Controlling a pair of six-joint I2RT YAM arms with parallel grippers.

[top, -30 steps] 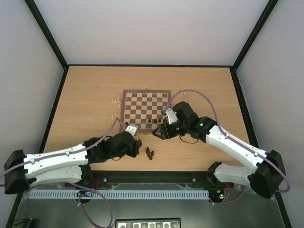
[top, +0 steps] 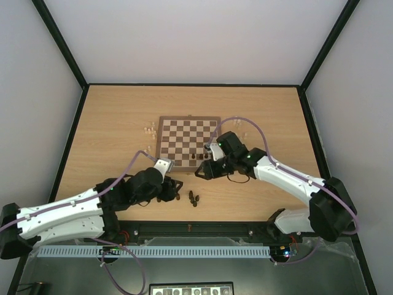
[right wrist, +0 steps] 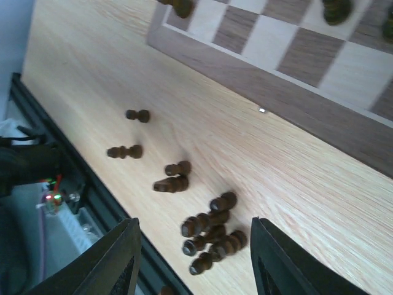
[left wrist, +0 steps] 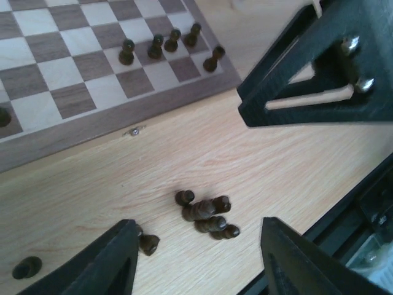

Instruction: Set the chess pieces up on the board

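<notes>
The chessboard [top: 187,126] lies mid-table. Several dark pieces [left wrist: 172,40] stand near one corner of it, and another dark piece [left wrist: 3,117] stands farther left in the left wrist view. Loose dark pieces [right wrist: 209,227] lie in a cluster on the wood in front of the board. My left gripper is open above the table, its fingers framing that cluster from overhead with nothing held. My right gripper hangs open near the board's front edge, likewise empty; the cluster shows between and beyond its fingertips.
Light pieces [top: 150,130] lie left of the board, others [top: 237,123] to its right. Both grippers are close together; the black fingers [left wrist: 295,67] of the right one intrude into the left wrist view. The table [top: 116,129] is bare at the far left.
My right gripper moved slightly left along the board's front edge. The left gripper's arm has shifted slightly left.
</notes>
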